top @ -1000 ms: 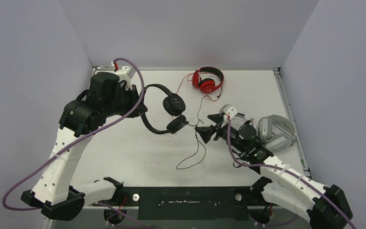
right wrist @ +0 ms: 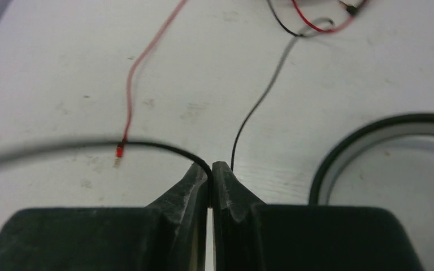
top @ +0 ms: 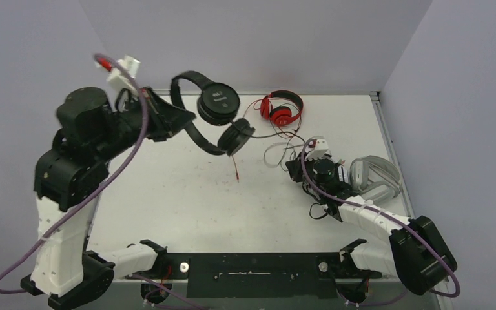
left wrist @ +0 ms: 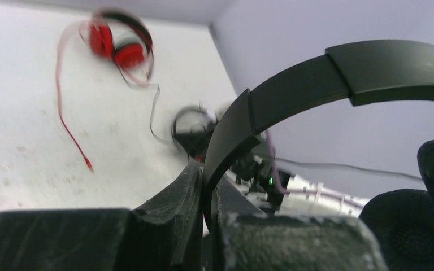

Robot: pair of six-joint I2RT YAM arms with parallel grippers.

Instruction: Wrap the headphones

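Note:
The black headphones (top: 219, 104) hang raised in the top view, with my left gripper (top: 188, 121) shut on their headband. In the left wrist view that headband (left wrist: 294, 80) runs from between the fingers toward a dark ear cup (left wrist: 402, 228) at lower right. A thin black cable (top: 272, 135) stretches from the lower cup toward my right gripper (top: 289, 168), low over the table's right half. The right wrist view shows the right gripper shut on this cable (right wrist: 172, 148), which leads off left. Another thin dark strand (right wrist: 248, 116) rises just beyond the fingertips.
Red headphones (top: 283, 108) lie at the back, their red cable and plug (top: 236, 175) on the table. Grey-white headphones (top: 374, 179) rest at the right, close to the right arm. The table's front middle (top: 232, 219) is bare.
The right gripper has shut on the cable and moved slightly right. My left gripper and the headphones have risen; the cable between them and my right gripper is straighter, its loop gone from the front.

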